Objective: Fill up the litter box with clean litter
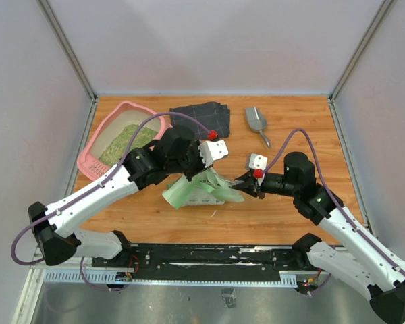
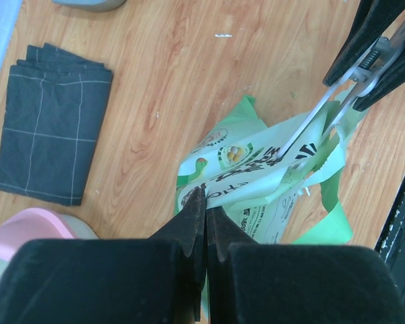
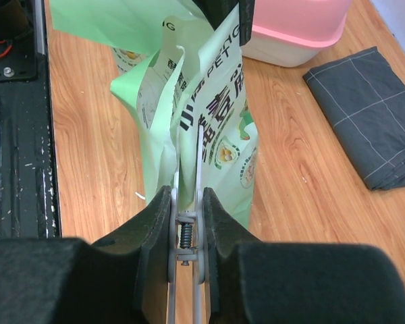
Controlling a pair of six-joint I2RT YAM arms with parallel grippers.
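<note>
A green-and-white printed litter bag (image 1: pixel 199 192) stands at the middle front. My left gripper is shut at the bag's top edge; whether film is between its fingers is hard to tell. Opposite it, my right gripper is shut on a pair of metal spring scissors, their thin blades on the green-white film, as the left wrist view also shows. The pink litter box (image 1: pixel 94 162) at the back left has a layer of green litter (image 1: pixel 128 142) inside.
A folded dark checked cloth (image 1: pixel 199 115) lies behind the bag. A grey scoop (image 1: pixel 255 120) lies to its right. Bare wood is free at the front left and right.
</note>
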